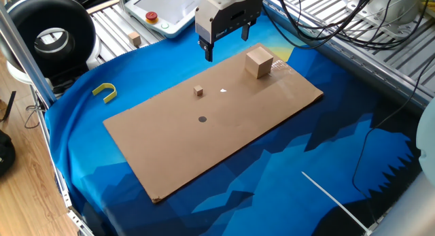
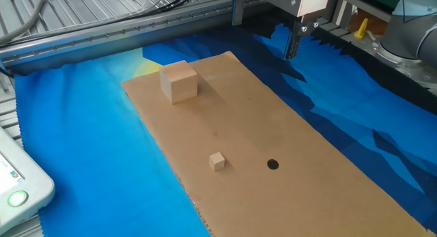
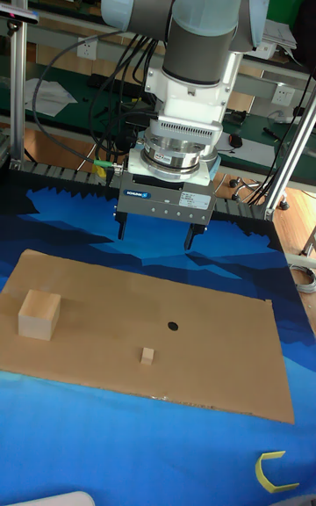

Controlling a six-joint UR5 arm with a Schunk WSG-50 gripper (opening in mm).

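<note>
My gripper (image 3: 155, 233) hangs above the blue cloth near the cardboard's edge, its two dark fingers wide apart and nothing between them. In exterior view 1 the same gripper (image 1: 227, 47) appears at the top, and in exterior view 2 the gripper (image 2: 263, 33) is at the upper right. A large wooden block (image 2: 179, 82) rests on the cardboard sheet (image 1: 163, 141) towards one end. Nearer the middle lies a small wooden cube (image 1: 198, 91), also seen as a cube (image 3: 147, 356) in exterior view 3. A flat black disc or spot (image 2: 273, 164) is close to the cube.
A yellow curved piece (image 1: 105, 93) lies on the blue cloth (image 1: 75, 120) off the cardboard. Another small wooden block (image 1: 134, 39) sits near the teach pendant (image 1: 166, 10) with its red button. Cables (image 1: 326, 32) run behind the arm. Much of the cardboard is bare.
</note>
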